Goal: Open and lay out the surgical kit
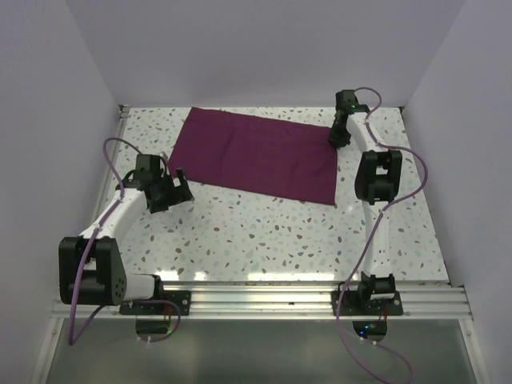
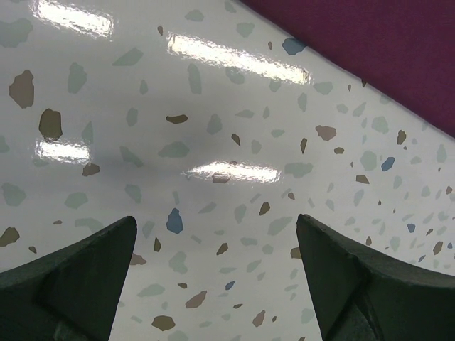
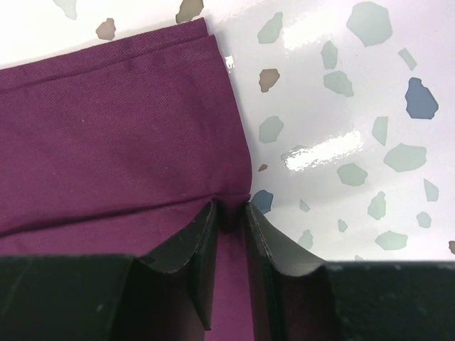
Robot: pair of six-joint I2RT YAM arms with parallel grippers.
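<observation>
A plum-coloured cloth [image 1: 264, 156] lies spread in a wide, slanted sheet across the back of the table, its surface mostly flat. At its right edge stands my right gripper [image 1: 334, 144]. In the right wrist view its fingertips [image 3: 208, 217] straddle bunched cloth [image 3: 142, 128] at the edge, a narrow gap between them; whether they pinch it is not clear. A crease runs leftward from the tips. My left gripper is open over bare table, just off the cloth's left front corner, nothing between its fingers.
Bare speckled table [image 1: 256, 240] stretches across the front and along the right side. Grey walls close in the left, right and back. No tools or containers show.
</observation>
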